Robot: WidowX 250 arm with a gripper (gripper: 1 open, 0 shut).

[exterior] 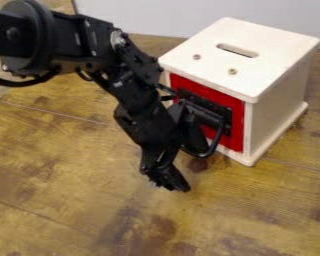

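A white box (274, 105) with a slot and two small holes on top stands at the right, its red front panel (234, 138) facing the arm, with a black handle partly hidden by the arm. My black gripper (168, 178) hangs low over the wooden floor, just in front and left of the box. Whether its fingers are open or shut is hard to make out against the dark arm.
Bare wooden floor (69, 190) fills the left and front. A white wall (163, 15) runs behind the box. The arm reaches in from the upper left.
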